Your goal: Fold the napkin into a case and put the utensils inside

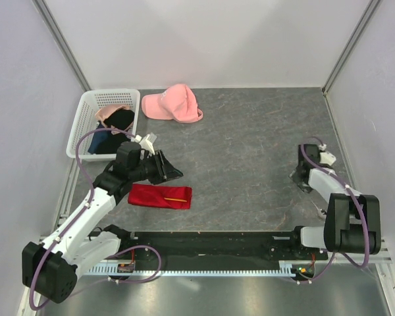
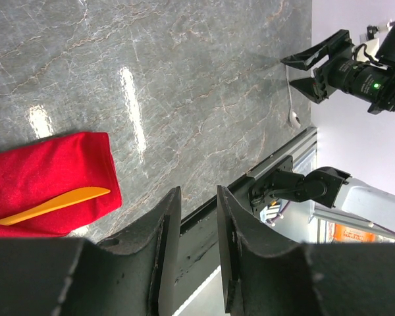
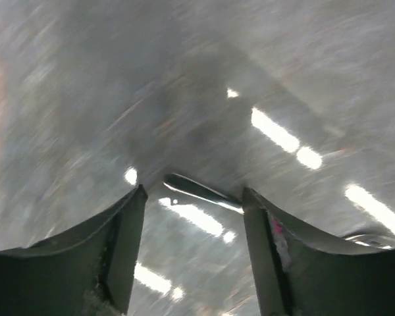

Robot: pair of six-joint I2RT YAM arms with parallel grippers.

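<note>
A red napkin [image 1: 145, 196] lies folded at the front left, with a yellow utensil [image 2: 66, 199] along it. My left gripper [image 1: 168, 172] hangs above and behind it, fingertips a little apart in its wrist view, nothing seen between them. My right gripper [image 1: 301, 178] is low at the table's right. Its blurred wrist view shows a thin metal handle [image 3: 194, 189] between and beyond the separated fingertips, and another shiny piece [image 3: 372, 241] at lower right. In the left wrist view a spoon [image 2: 293, 119] lies beside the right gripper.
A white basket [image 1: 85, 122] of cloths stands at the back left, beside a pink cap [image 1: 174, 102]. The table's middle [image 1: 243, 158] is bare. Walls border the table at the sides and back.
</note>
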